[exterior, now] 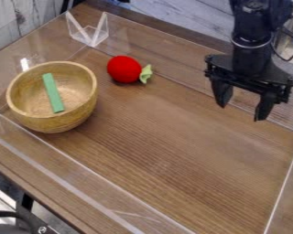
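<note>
The black robot gripper (248, 90) hangs over the right part of the wooden table (174, 164), its fingers pointing down and spread apart, with nothing seen between them. A red toy (124, 68) with a green tip lies at the upper middle left. A yellow bowl (76, 110) on the left holds a green bar (51, 93).
A clear plastic V-shaped piece (89, 27) stands at the top left. The middle and front of the table are bare. The table's edge runs along the right side.
</note>
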